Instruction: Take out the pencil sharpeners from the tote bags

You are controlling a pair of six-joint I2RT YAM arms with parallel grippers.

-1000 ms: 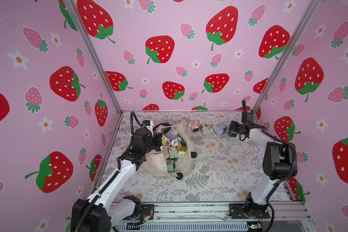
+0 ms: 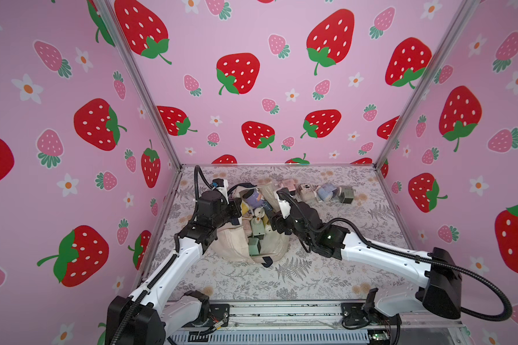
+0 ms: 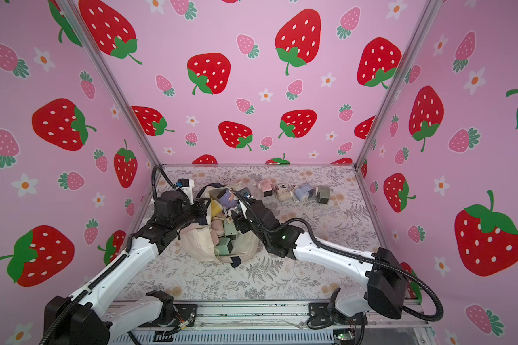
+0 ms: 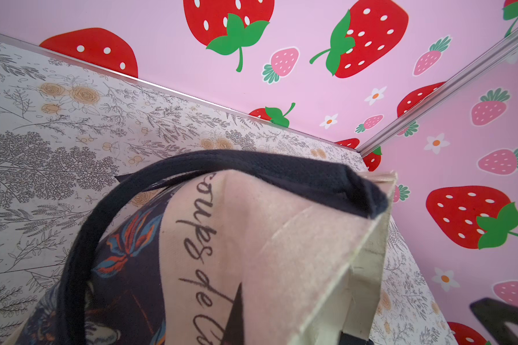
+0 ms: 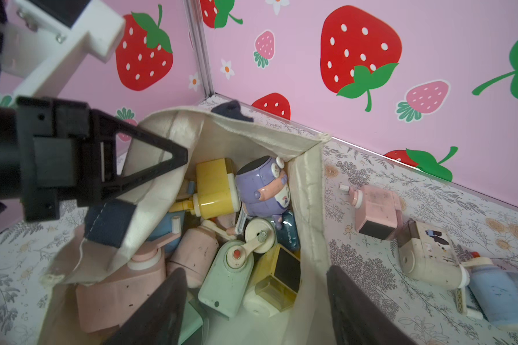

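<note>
An open cream tote bag [image 2: 224, 244] is full of pencil sharpeners, among them a yellow one [image 5: 215, 184], a purple character one [image 5: 262, 189], a mint one [image 5: 224, 287] and a pink one [image 5: 118, 302]. My left gripper [image 2: 233, 210] is at the bag's left rim and looks shut; in the right wrist view its tips are by the bag cloth, whether gripping it is unclear. My right gripper [image 2: 279, 221] hovers at the bag's right side, its blurred fingers apart and empty in the right wrist view, facing the sharpeners.
A row of sharpeners lies outside at the back right: pink [image 5: 377, 210], cream [image 5: 428, 256], blue [image 5: 497, 296] and grey-green [image 2: 346, 195]. The front right of the floral table is clear. Patterned walls enclose the space.
My right arm has swung left from the back right, beside the loose sharpeners, down to the tote bag. My left arm has stayed put.
</note>
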